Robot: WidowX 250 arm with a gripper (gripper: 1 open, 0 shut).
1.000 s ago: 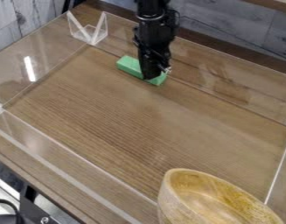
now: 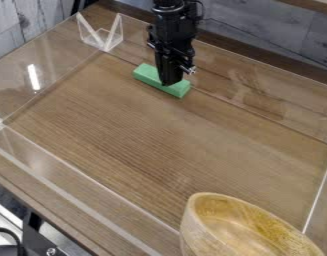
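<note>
My black gripper (image 2: 171,70) is at the top middle of the camera view, lowered over a green rectangular block (image 2: 163,84) on the wooden table (image 2: 139,150). Its tip is at or just above the block's upper part; whether it touches or holds the block, and how the fingers stand, I cannot tell.
A large tan bowl (image 2: 246,228) fills the bottom right. A clear plastic object (image 2: 102,30) stands at the upper left. The back wall (image 2: 273,40) borders the table. The middle and right of the table are otherwise clear.
The gripper has shifted slightly upward and back from where it was over the block. The block looks nearly unmoved.
</note>
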